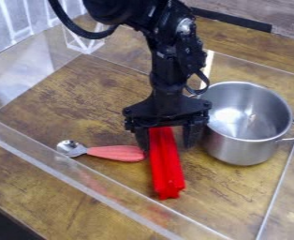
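Observation:
My black gripper [168, 122] is low over the far end of a red bar-shaped object [166, 173], which extends toward the front of the table. The fingertips are partly hidden, so I cannot tell whether they touch it. A spoon with a pink handle [110, 153] lies left of the red object, its metal bowl pointing left. A steel pot [243, 145] stands close to the right of my gripper.
The wooden table [62, 103] has clear room at the left and front. Clear panels edge it on the left, front and right. A light stick-like thing shows behind the pot.

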